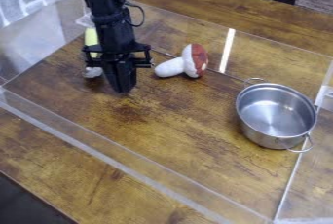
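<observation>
The black gripper (117, 72) hangs low over the wooden table at the upper left, its body partly covering a pale yellow-green object (92, 36) behind it. A small light object shows beside its left finger, partly hidden. To the right lies a white item with a red-and-white end (194, 60). I cannot tell whether the gripper's fingers are open or closed on anything.
A steel pot (274, 113) with handles stands at the right. The wooden table (143, 160) is clear across the front and middle. Clear panel edges run along the left and front.
</observation>
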